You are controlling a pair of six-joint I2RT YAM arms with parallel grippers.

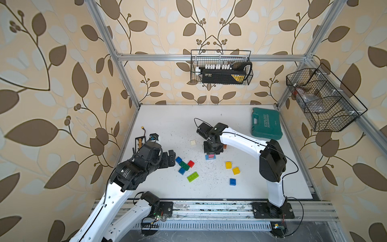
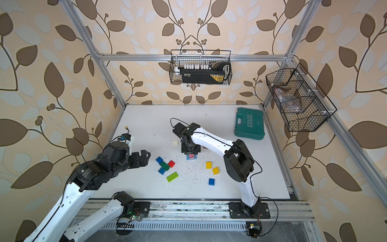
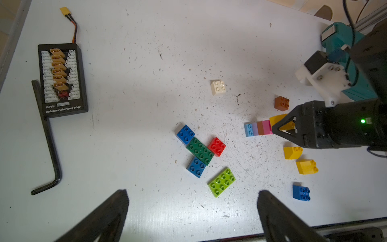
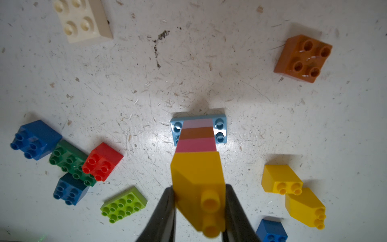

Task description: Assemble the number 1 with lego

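Note:
A light-blue brick [image 4: 219, 128] lies mid-table with a column of lilac, brown and pink [image 4: 196, 145] bricks stacked on it. My right gripper is shut on a yellow sloped brick [image 4: 197, 173] at the top of this column; whether it is fully seated on the pink one I cannot tell. In the left wrist view the right gripper shows side-on at the stack's top. My left gripper [image 1: 169, 159] hangs open over the left of the table, left of the loose bricks, with nothing between its fingers.
Blue, green and red bricks [image 3: 216, 146] cluster left of the stack, with a lime brick [image 3: 221, 182] in front. Two yellow bricks [image 3: 293, 152] and a blue one lie front right; white [image 3: 218, 87] and orange [image 3: 281, 102] bricks behind. A charging board [image 3: 62, 80] and green case [image 1: 266, 123] sit at the sides.

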